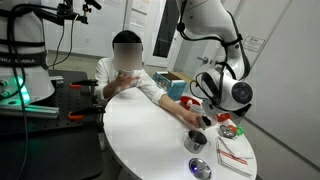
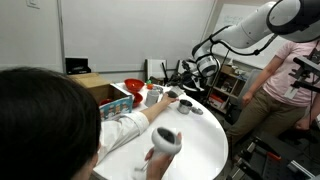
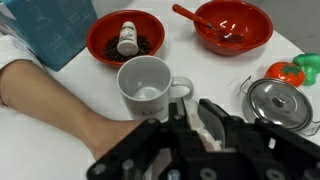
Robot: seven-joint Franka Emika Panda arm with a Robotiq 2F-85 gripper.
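Over the far right part of the round white table, my gripper [image 1: 206, 121] points down beside a person's reaching hand [image 1: 192, 119]. Dark fingers [image 3: 184, 112] show at the bottom of the wrist view. They are shut on a pale object [image 3: 208, 134], mostly hidden by the gripper and the hand; what it is, I cannot tell. The person's forearm [image 3: 60, 100] comes in from the left, and the hand passes under my gripper. A white mug [image 3: 146, 91] with printed lettering stands just beyond the hand.
A metal pot [image 1: 195, 141] and a lid [image 1: 199, 168] sit near the gripper. Beyond are a red bowl [image 3: 97, 40] of dark contents holding a small white bottle [image 3: 127, 40], another red bowl [image 3: 262, 32], a lidded pot [image 3: 279, 102] and a tomato [image 3: 286, 72]. The table's near left is clear.
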